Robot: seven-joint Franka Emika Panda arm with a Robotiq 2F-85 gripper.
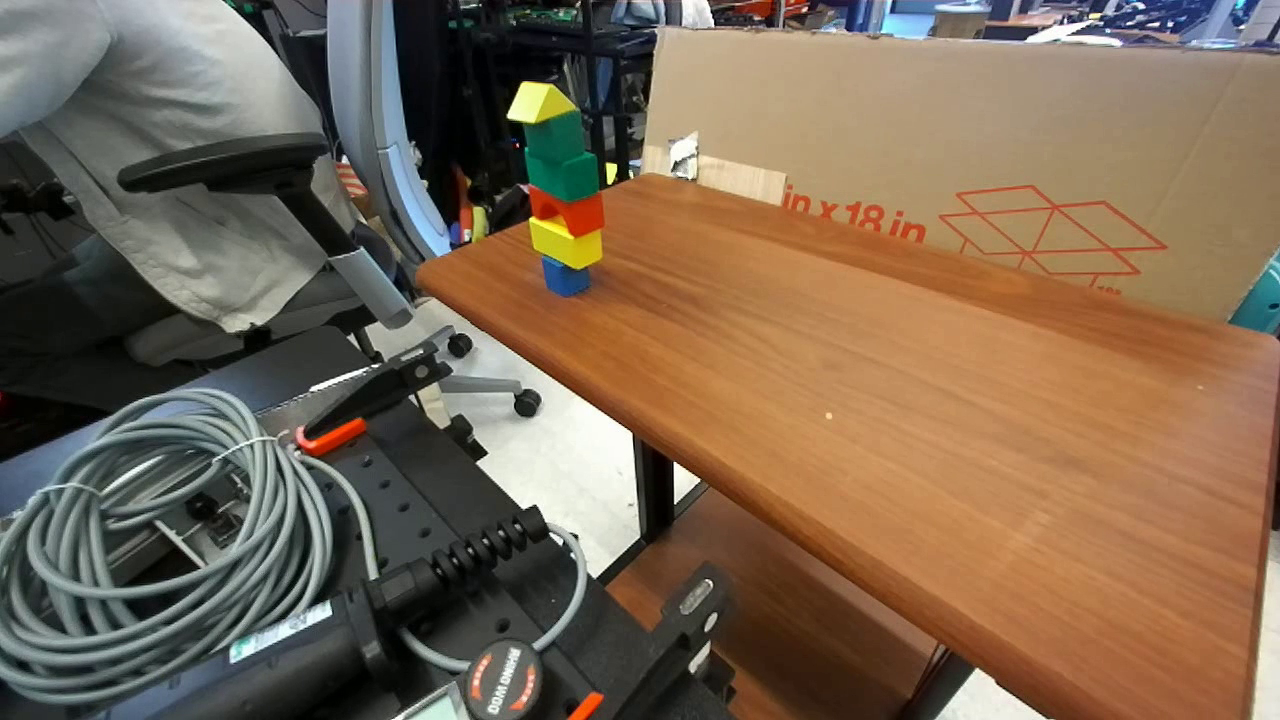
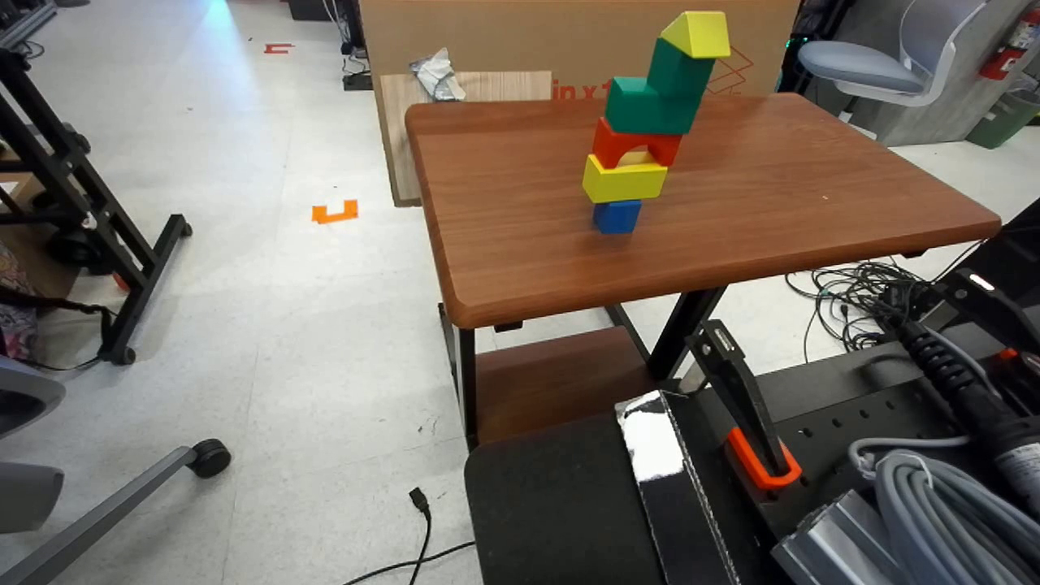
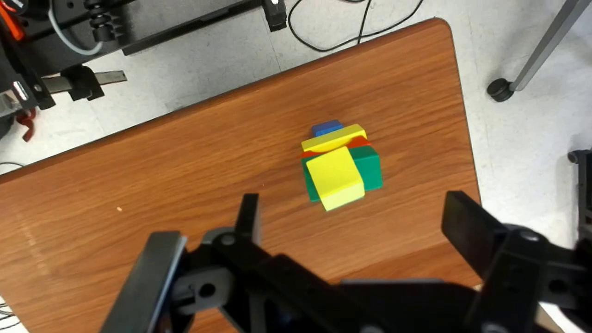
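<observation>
A tower of coloured blocks stands upright on the wooden table [image 1: 912, 396]. At its base is a blue block [image 2: 617, 216], then a yellow block [image 2: 625, 182], a red arch [image 2: 609, 143] and green blocks [image 2: 648, 106]. A yellow triangular block [image 2: 698, 34] forms the top, and from above its yellow faces [image 3: 336, 173] cover part of the green. My gripper appears only in the wrist view, open and empty. Its fingers are spread wide to either side of the tower in that view, seemingly above it and touching nothing.
A large cardboard sheet [image 1: 888, 132] stands along the table's far side. Coiled grey cable [image 1: 180, 540] and black hardware lie on the black bench beside the table. The tower is near one end; most of the tabletop is bare.
</observation>
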